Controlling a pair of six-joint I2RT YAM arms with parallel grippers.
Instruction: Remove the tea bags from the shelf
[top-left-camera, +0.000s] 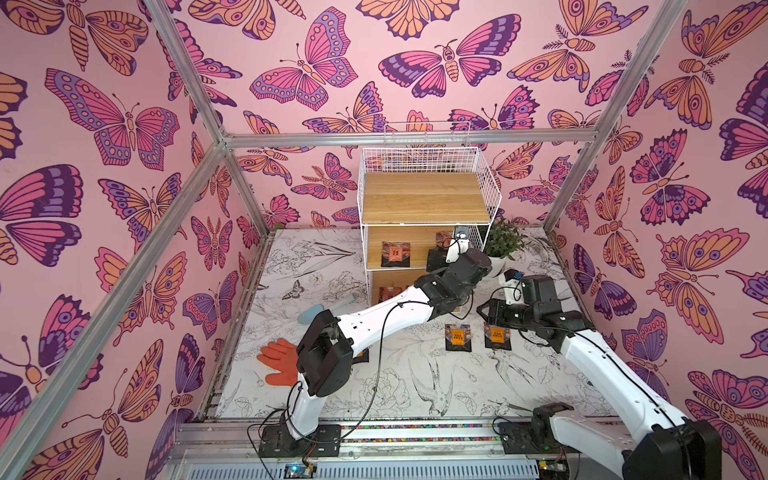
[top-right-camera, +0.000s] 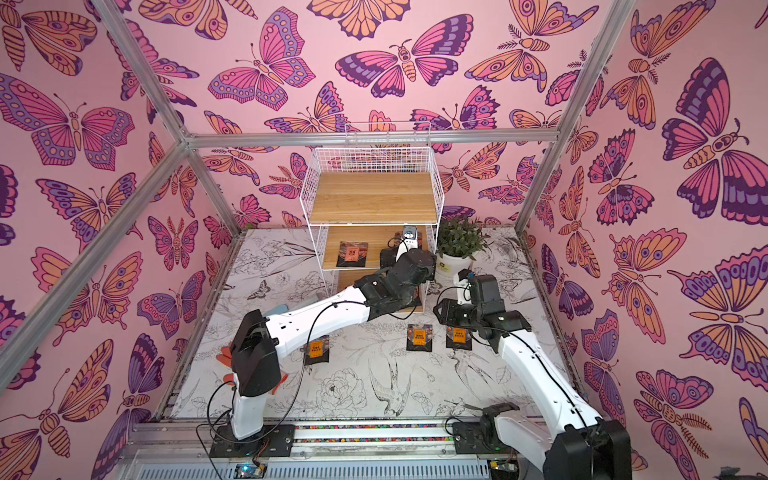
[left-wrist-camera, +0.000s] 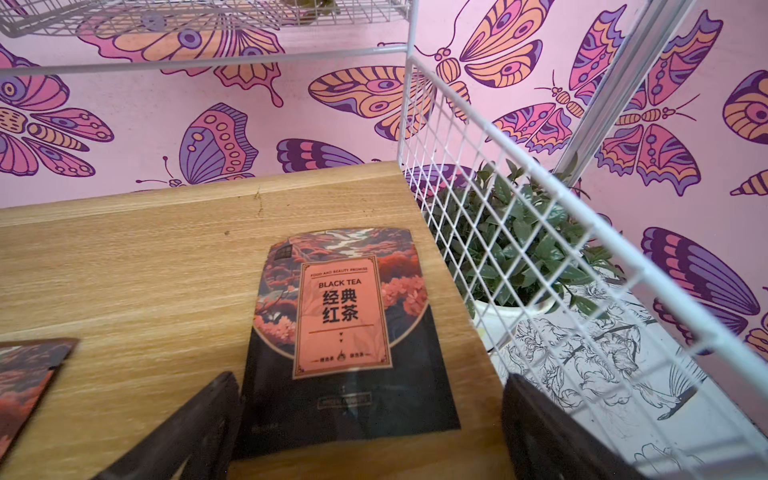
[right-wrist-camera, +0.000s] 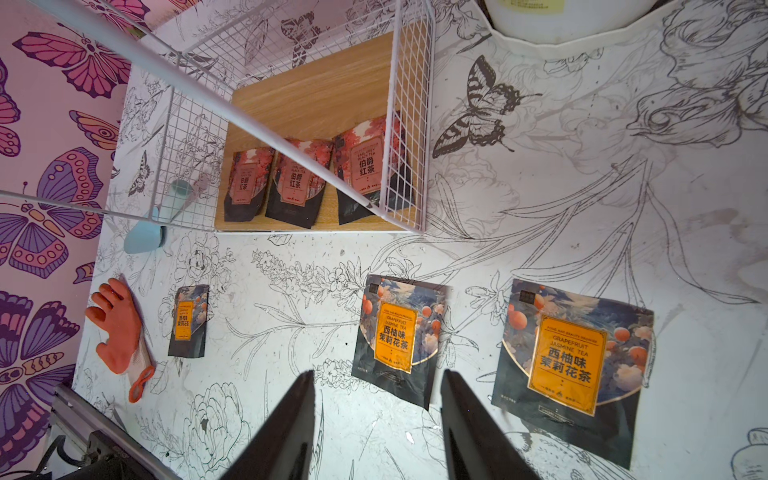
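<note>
My left gripper is open at the middle shelf, its fingers on either side of a black tea bag (left-wrist-camera: 344, 320) that lies flat near the shelf's right side. A second black tea bag (top-left-camera: 396, 254) lies further left on the same board. On the bottom shelf, earl grey tea bags (right-wrist-camera: 294, 184) rest in a row. Two orange-labelled grapefruit jasmine tea bags, a nearer one (right-wrist-camera: 400, 336) and a right one (right-wrist-camera: 572, 368), lie on the table below my right gripper, whose fingers stand apart with nothing held. Another such bag (right-wrist-camera: 189, 320) lies further left.
The white wire shelf (top-left-camera: 424, 225) has a bare top board (top-left-camera: 424, 196). A potted plant (top-left-camera: 504, 238) stands just right of it. An orange glove-like item (top-left-camera: 280, 360) and a light blue utensil (right-wrist-camera: 145, 237) lie at the table's left. The front middle of the table is clear.
</note>
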